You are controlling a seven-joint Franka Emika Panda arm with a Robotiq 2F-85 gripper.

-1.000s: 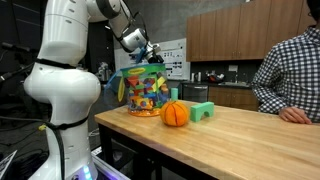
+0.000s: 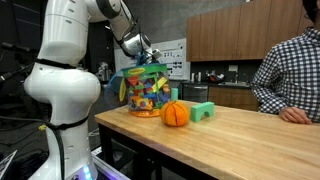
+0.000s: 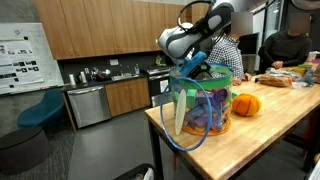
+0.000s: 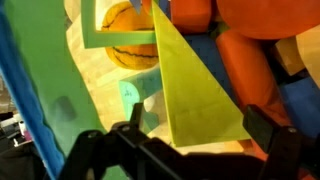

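Note:
My gripper stands open, its two dark fingers spread apart in the wrist view. A yellow wedge-shaped piece (image 4: 195, 95) shows in the gap between them, with no grip on it visible. Red, orange and blue pieces crowd the right side of that view. In the first exterior view, the white arm (image 2: 134, 45) reaches over a green-rimmed bin (image 2: 143, 72) full of colourful pieces. The bin's blue handle (image 3: 207, 101) hangs down its side in the second exterior view.
An orange pumpkin (image 2: 175, 113) and a green arch-shaped block (image 2: 203, 110) sit on the wooden table beside the bin. Much of the tabletop (image 2: 255, 133) to the right is bare. A person in a checked shirt (image 2: 291, 75) stands at the far side.
The arm's end has shifted slightly to the left above the bin in the first exterior view. The bin, pumpkin and green block have stayed in place.

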